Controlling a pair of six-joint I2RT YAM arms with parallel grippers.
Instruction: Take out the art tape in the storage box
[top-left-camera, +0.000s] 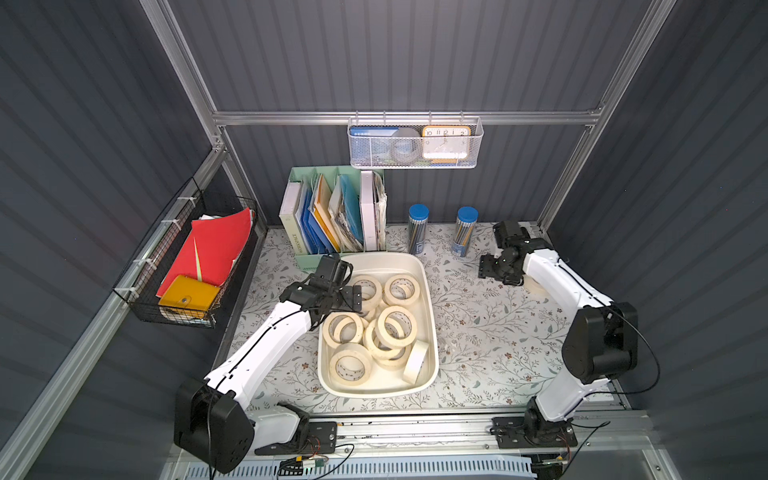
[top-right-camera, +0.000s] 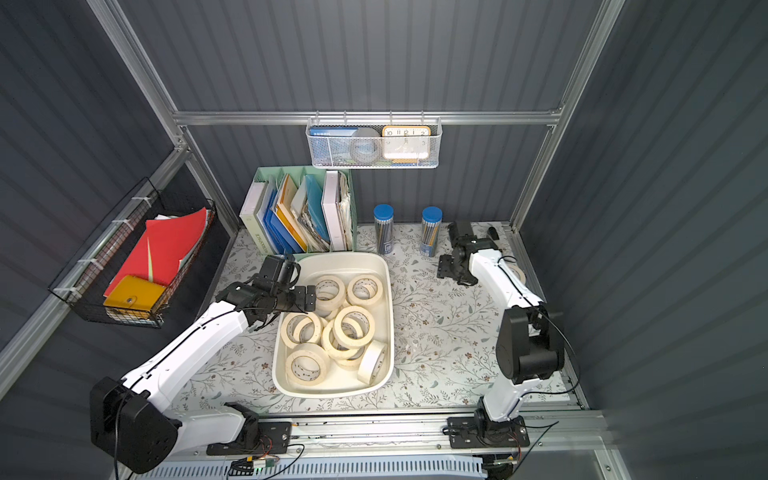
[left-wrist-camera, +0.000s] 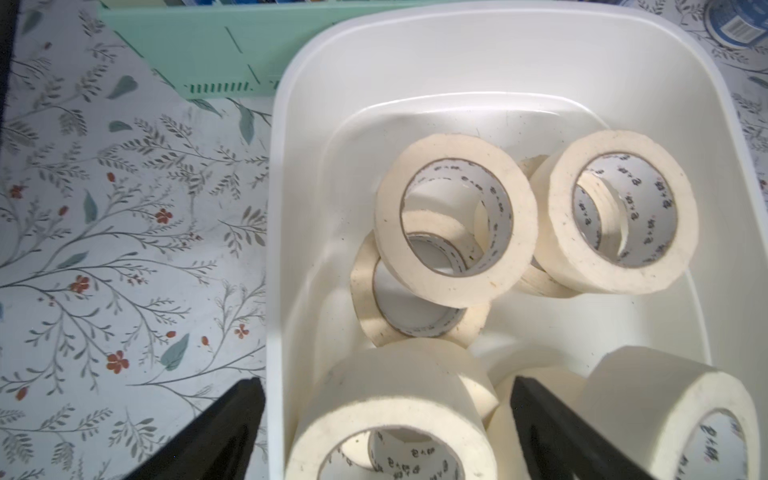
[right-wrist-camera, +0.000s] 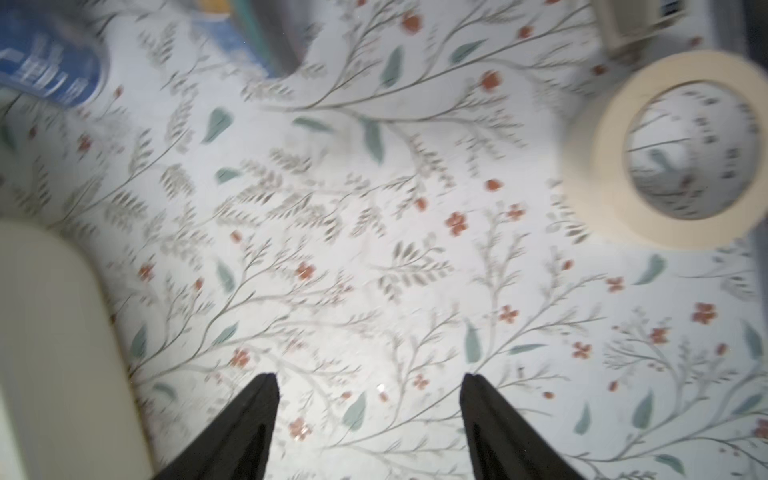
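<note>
A white storage box (top-left-camera: 432, 320) holds several cream tape rolls (left-wrist-camera: 456, 284). My left gripper (top-left-camera: 349, 297) hovers open over the box's left part, its fingertips above rolls in the left wrist view. My right gripper (top-left-camera: 496, 269) is open above the table (top-right-camera: 432, 336) right of the box, nothing between its fingers. A single tape roll (right-wrist-camera: 600, 176) lies on the table at the right edge, largely behind the right arm in the top views; the right wrist view is blurred.
A green file organiser (top-left-camera: 308, 260) and two blue-lidded canisters (top-left-camera: 417, 232) (top-left-camera: 464, 232) stand at the back. A dark-handled object (top-right-camera: 493, 233) lies back right. A wire basket (top-left-camera: 200, 312) hangs left. The table right of the box is mostly clear.
</note>
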